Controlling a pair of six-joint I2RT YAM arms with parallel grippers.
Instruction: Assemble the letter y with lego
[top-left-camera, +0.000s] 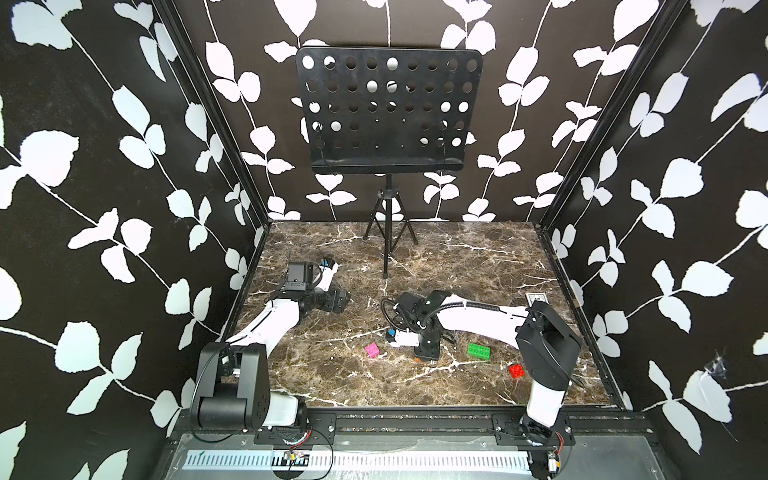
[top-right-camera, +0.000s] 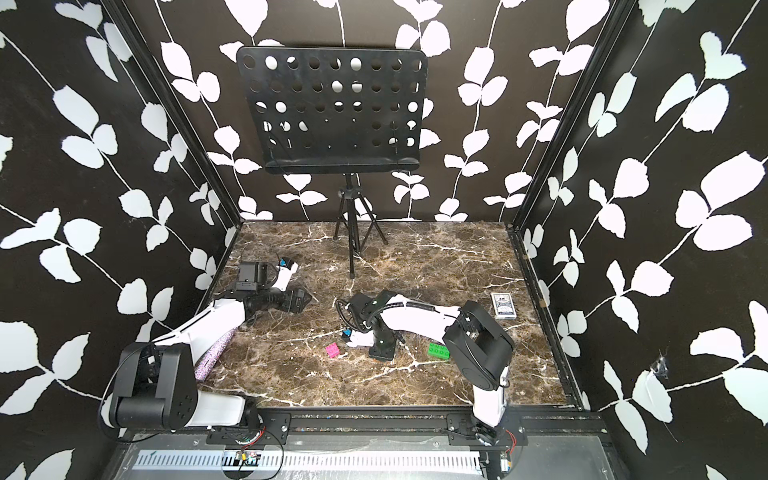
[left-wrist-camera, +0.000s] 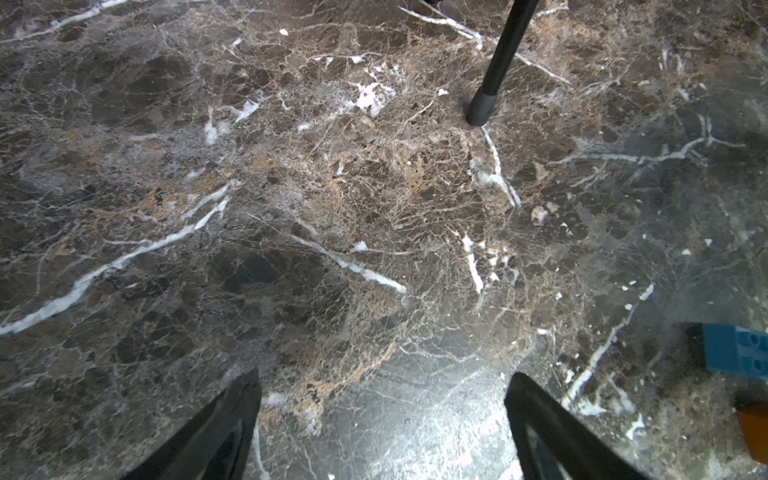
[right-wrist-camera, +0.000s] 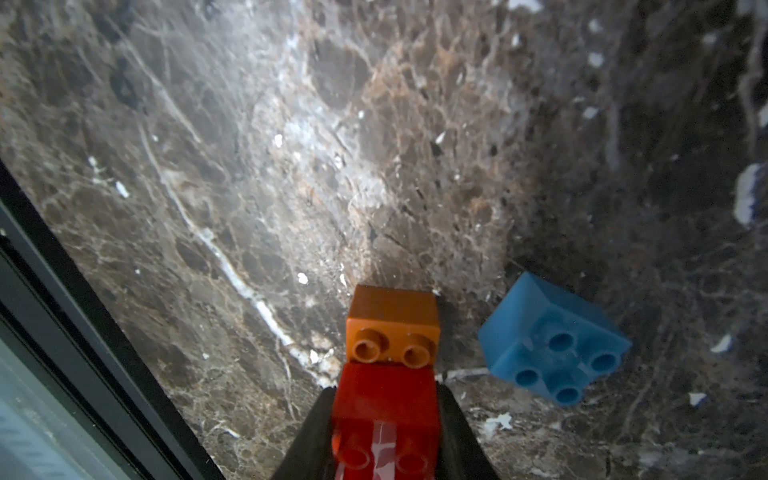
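Between the fingers of my right gripper is a red brick (right-wrist-camera: 386, 396), studs showing. In the right wrist view it overlaps the studded orange brick (right-wrist-camera: 392, 308); whether the two touch or are joined, I cannot tell. A blue brick (right-wrist-camera: 552, 344) lies on the marble just to the right, apart from them. My left gripper is open and empty over bare table, with the blue brick (left-wrist-camera: 732, 349) and orange brick (left-wrist-camera: 753, 430) at that view's right edge. Loose on the table are a pink brick (top-left-camera: 372, 349), a green brick (top-left-camera: 478, 351) and another red brick (top-left-camera: 516, 370).
A black music stand (top-left-camera: 389, 112) rises at the back, its tripod legs on the table. Toward the right side lies a small white box (top-right-camera: 502, 305). A pink speckled object (top-right-camera: 214, 356) is partly hidden by the left arm. The table's back half is mostly clear.
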